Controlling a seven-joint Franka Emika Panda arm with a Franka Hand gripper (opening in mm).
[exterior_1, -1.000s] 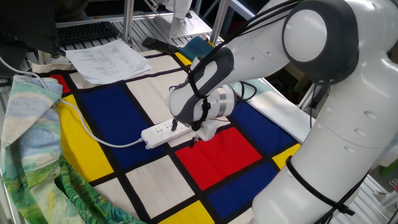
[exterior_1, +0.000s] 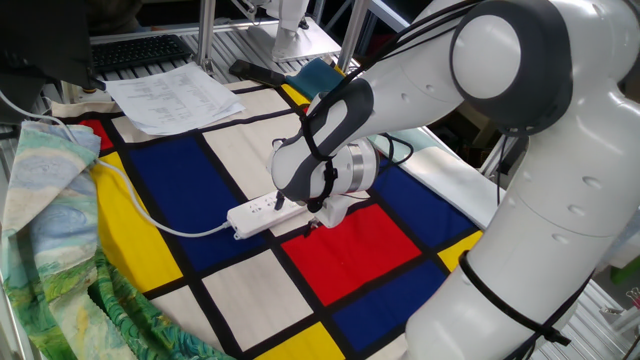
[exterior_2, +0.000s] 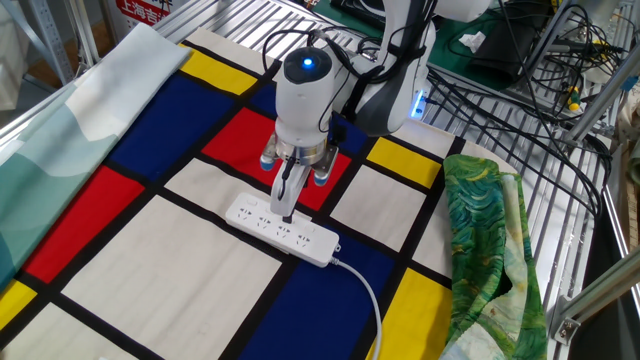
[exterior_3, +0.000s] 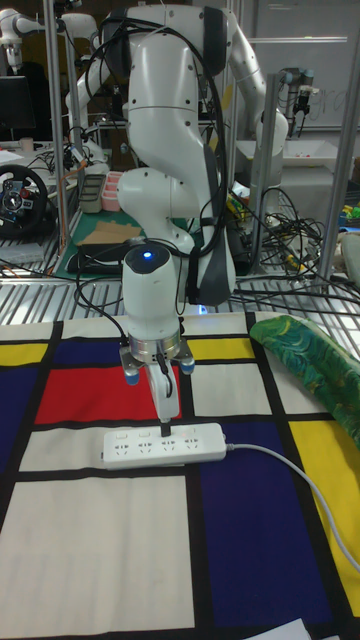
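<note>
A white power strip (exterior_2: 262, 226) with several sockets lies flat on the colour-block cloth (exterior_2: 175, 265), its white cord (exterior_2: 372, 290) running off from one end. My gripper (exterior_2: 287, 217) points down at the strip, its dark tip over the rear side near the middle of the socket row. From the front, that tip (exterior_3: 166, 430) seems to meet the strip's top, but whether it touches is unclear. In exterior view 1 the arm's wrist hides part of the strip (exterior_1: 262, 213). The finger gap and anything between the fingers cannot be made out.
A green patterned cloth (exterior_2: 480, 225) lies bunched to one side, and a pale cloth (exterior_2: 90, 120) covers the opposite edge. Papers (exterior_1: 172, 98) and a keyboard (exterior_1: 140, 52) sit farther off. Open cloth surrounds most of the strip.
The hand has turned or shifted very slightly over the last second. The power strip and cord look unmoved.
</note>
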